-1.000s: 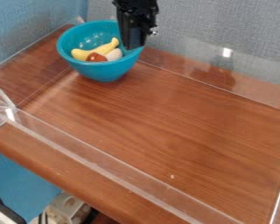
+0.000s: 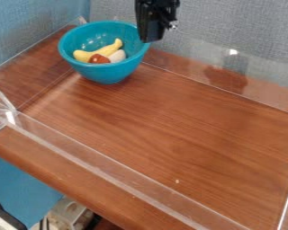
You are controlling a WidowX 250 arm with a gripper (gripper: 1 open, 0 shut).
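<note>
A teal bowl [image 2: 97, 73] stands at the back left of the wooden surface. Inside it lie a yellow banana-shaped item [image 2: 108, 48], a reddish round item [image 2: 100, 59] and a pale egg-like item [image 2: 118, 57]. My black gripper [image 2: 151, 32] hangs over the bowl's back right rim at the top of the view, dark and small. It looks shut, with nothing visible between its fingers.
Clear plastic borders and grey padded walls surround the wooden surface [image 2: 189, 148]. Its middle and right are bare. Some hardware [image 2: 62, 216] sits below the front left edge.
My gripper has risen slightly and shifted a little to the right, away from the bowl's inside. The bowl and its contents look unchanged.
</note>
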